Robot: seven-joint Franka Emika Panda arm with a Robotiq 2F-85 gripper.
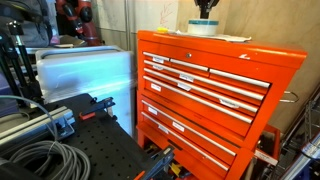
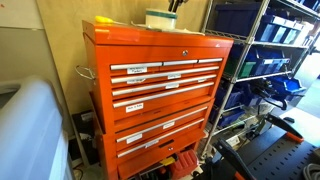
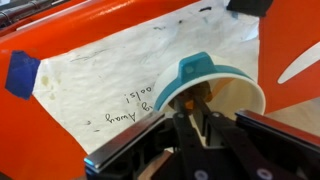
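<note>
A white round container with a teal band (image 1: 203, 27) stands on top of the red tool chest (image 1: 215, 52). Seen from the wrist, its mouth faces the camera, and the teal band (image 3: 196, 68) runs along its far side. My gripper is over that mouth, its fingertips close together and reaching across the opening. Something orange and dark shows inside, partly covered by the fingers. Exterior view 1 has the gripper (image 1: 205, 10) directly above the container. Whether anything is between the fingers cannot be made out.
White paper with handwriting (image 3: 90, 95) lies under the container, held by blue tape (image 3: 22, 75). A small yellow object (image 1: 163, 30) sits on the chest top to the left. Shelves with blue bins (image 2: 268, 22) stand beside the chest.
</note>
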